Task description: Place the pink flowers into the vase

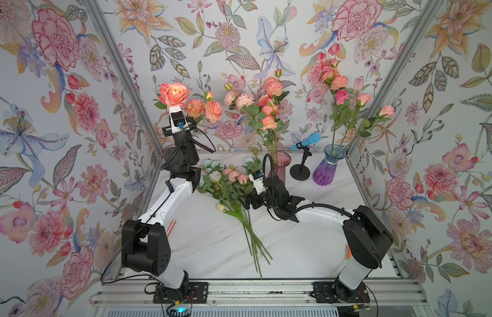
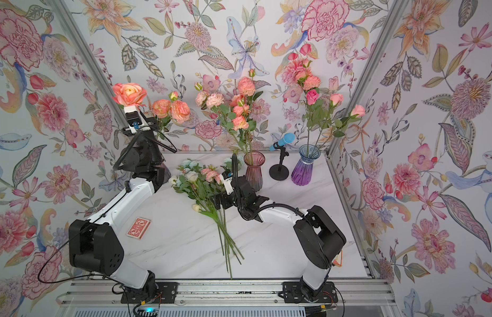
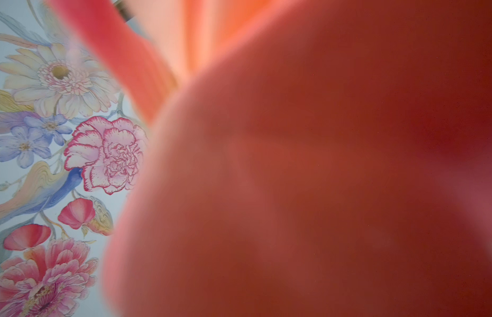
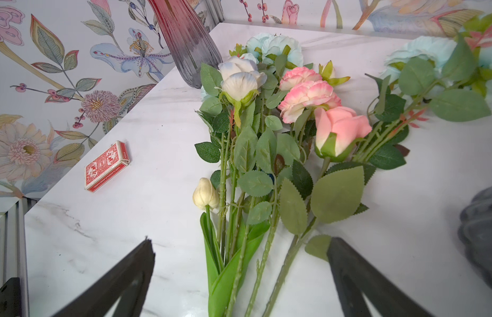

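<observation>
My left gripper (image 1: pixel 175 112) is raised at the back left, shut, with a large coral-pink rose (image 1: pixel 174 94) right above it. Blurred petals (image 3: pixel 288 200) of that rose fill most of the left wrist view and hide the fingers; its stem is out of sight. A red-to-grey ribbed vase (image 4: pixel 185 39) stands at the back left, mostly behind the left arm in the top views. Open and empty, my right gripper hovers over stems of the flowers on the table. Among those are a pink rose (image 4: pixel 341 129) and ruffled pink blooms (image 4: pixel 309 97).
A pink vase (image 1: pixel 280 163) and a purple vase (image 1: pixel 326 169) at the back bear tall flowers. Between them stands a blue device on a black stand (image 1: pixel 300 170). A red card box (image 2: pixel 138 228) lies at the left. The table's front is mostly clear.
</observation>
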